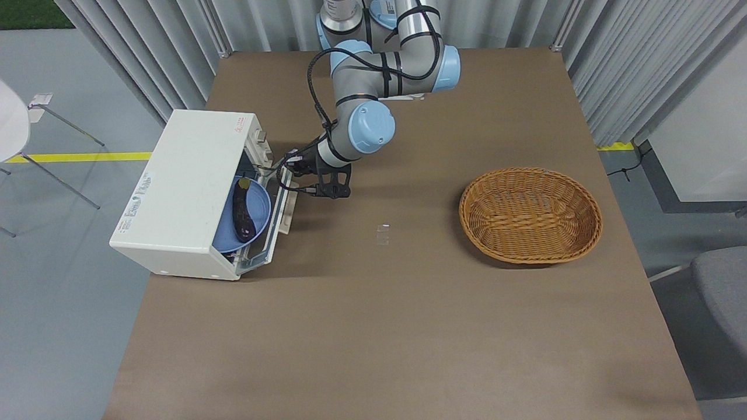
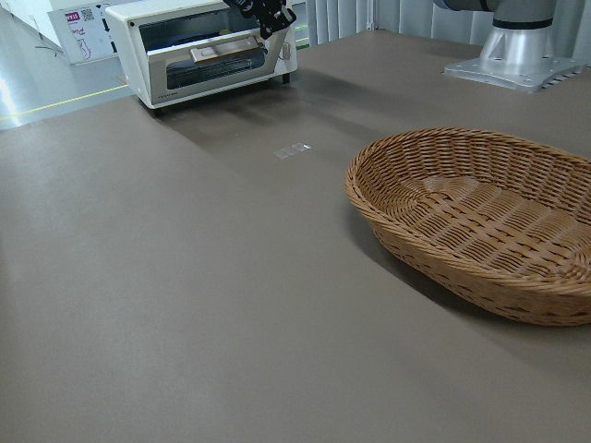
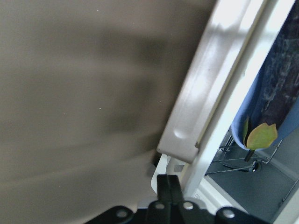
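A white toaster oven (image 1: pixel 175 189) stands at the table's left, its glass door (image 2: pixel 214 66) partly swung out. Inside sits a blue plate (image 1: pixel 224 234) bearing a dark eggplant (image 1: pixel 242 213) with a yellow-green stem end. My gripper, black, is at the door's upper edge beside the steel handle (image 3: pixel 205 88); its fingers are shut together, with nothing visible between them. In the front view it is mostly hidden by the wrist housing.
An empty wicker basket (image 1: pixel 530 214) lies on the right half of the brown table (image 1: pixel 420 329). The middle and front of the table are clear apart from small clear stickers (image 1: pixel 383 234).
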